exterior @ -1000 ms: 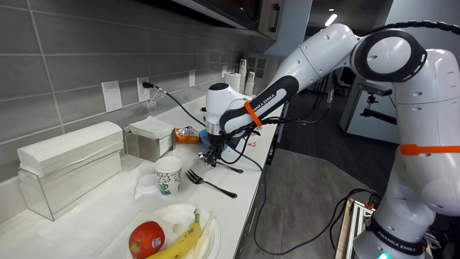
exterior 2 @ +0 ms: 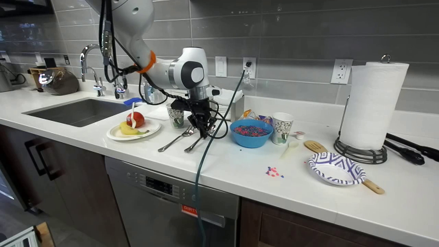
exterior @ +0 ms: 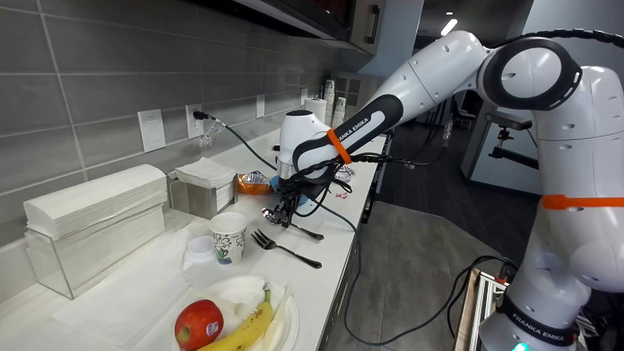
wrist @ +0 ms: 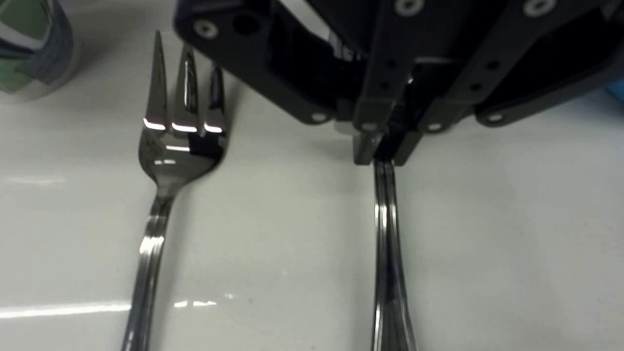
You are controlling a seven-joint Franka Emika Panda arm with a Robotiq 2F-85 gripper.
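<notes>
My gripper is shut around the upper handle of a metal spoon (wrist: 384,234), low over the white counter. The spoon's bowl (exterior: 270,216) pokes out on the wall side of the fingers in exterior view 1, while its handle runs toward the counter's front edge. In the wrist view the bowl is mostly hidden behind the fingers. A metal fork (wrist: 181,152) lies flat to the left of the spoon, apart from it and roughly alongside. Whether the spoon touches the counter I cannot tell.
A paper cup (exterior: 228,237) stands near the fork, and beyond it is a plate (exterior: 294,319) with fruit. On the other side sits a blue bowl (exterior 2: 251,140) of small coloured bits. A cable (exterior 2: 205,152) hangs across the counter's front by the gripper.
My gripper and the spoon have shifted a little toward the fork, leftward in exterior view 1. The fork, cup and plate have stayed put.
</notes>
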